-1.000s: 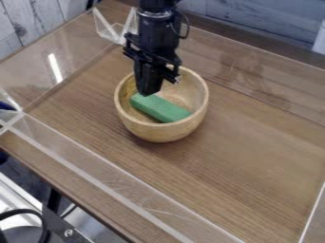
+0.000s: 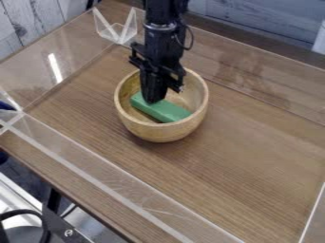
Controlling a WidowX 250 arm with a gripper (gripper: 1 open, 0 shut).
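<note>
A wooden bowl [image 2: 185, 129] sits in the middle of the table, with a green block [image 2: 166, 112] lying inside it. My black gripper [image 2: 152, 97] reaches down from the top into the back left of the bowl, its tip at the near-left end of the green block or just above it. Whether anything is between its fingers is hard to see; the tip looks narrow and shut.
The wooden table [image 2: 235, 180] is clear to the right and in front of the bowl. A clear plastic object [image 2: 117, 28] stands at the back left. A black cable [image 2: 28, 220] lies at the lower left corner.
My gripper has moved down into the bowl, closer to the green block. The bowl and block look almost unmoved.
</note>
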